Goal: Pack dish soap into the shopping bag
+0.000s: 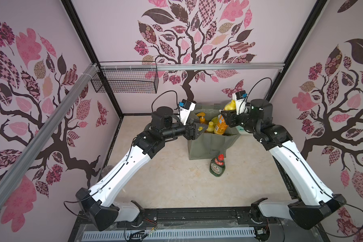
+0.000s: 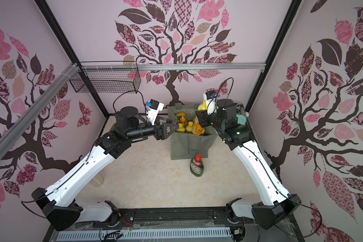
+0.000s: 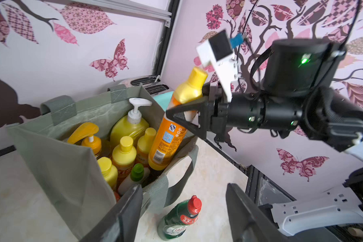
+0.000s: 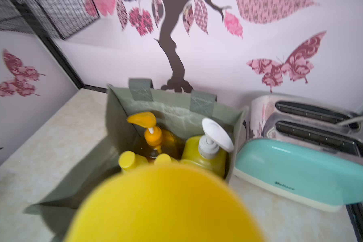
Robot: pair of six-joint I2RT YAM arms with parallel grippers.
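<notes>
The grey shopping bag [image 1: 203, 149] holds several yellow and orange bottles, including a pump bottle [image 4: 153, 137] and a white-pump bottle [image 3: 125, 131]. My right gripper is shut on an orange bottle with a yellow cap [image 3: 169, 141], raised at the bag's right side, its base around rim height. A green dish soap bottle with red cap [image 3: 177, 219] stands on the table in front of the bag. My left gripper [image 1: 199, 129] is open, left of the held bottle near the bag's front-left rim, with nothing between its fingers.
A turquoise appliance [image 4: 302, 169] and a toaster [image 4: 310, 117] stand right of the bag at the back. A wire basket [image 1: 125, 80] hangs upper left. The table [image 1: 149, 181] is clear at front, with a see-through cup at left.
</notes>
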